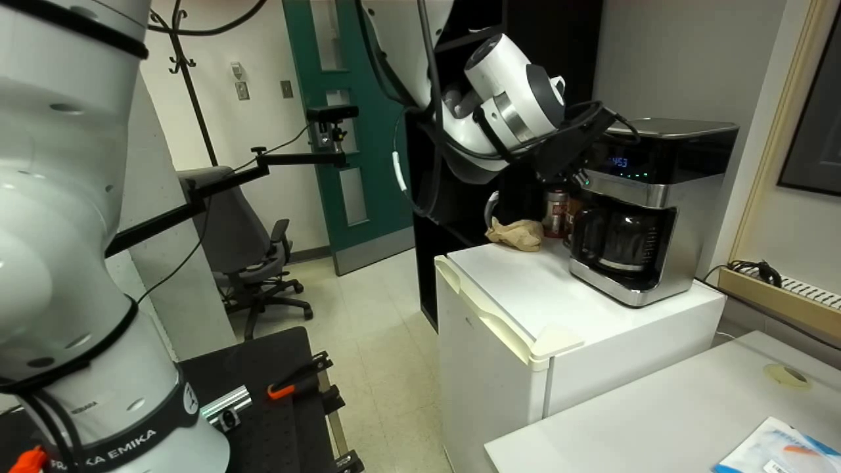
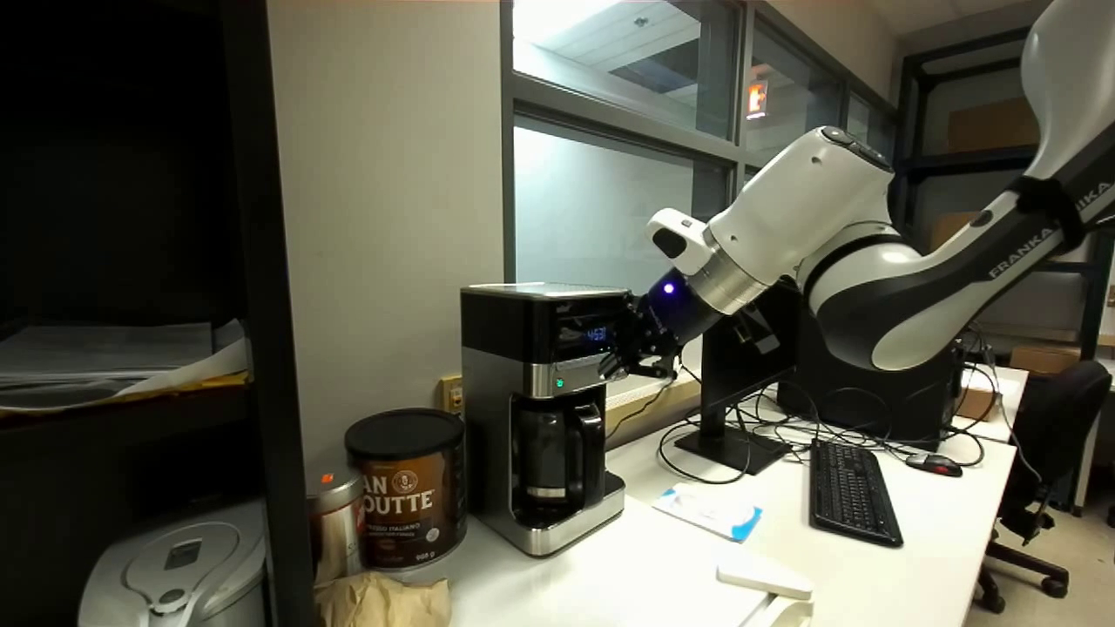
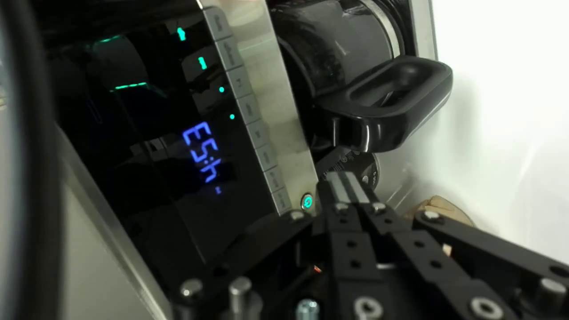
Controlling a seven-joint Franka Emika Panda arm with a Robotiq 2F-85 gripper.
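Note:
The coffee maker [image 1: 698, 213] stands upright on the white fridge top, its blue display lit. A glass carafe [image 2: 546, 455] with a black handle [image 3: 394, 106] sits inside it. Low on the metal strip of its front, in the wrist view, glows a round green power button [image 3: 307, 201]. My gripper is shut, nothing showing between its fingers, with the tips just beside that button. Whether they touch the panel I cannot tell. From the other side, the gripper [image 2: 617, 366] appears close to the front panel, at about the button strip's height.
A brown coffee tin [image 2: 405, 491] and a crumpled paper bag [image 1: 516, 234] stand beside the machine. The fridge top [image 1: 512, 276] is clear in front. A monitor [image 2: 747, 366] and keyboard [image 2: 852, 491] occupy the neighbouring desk.

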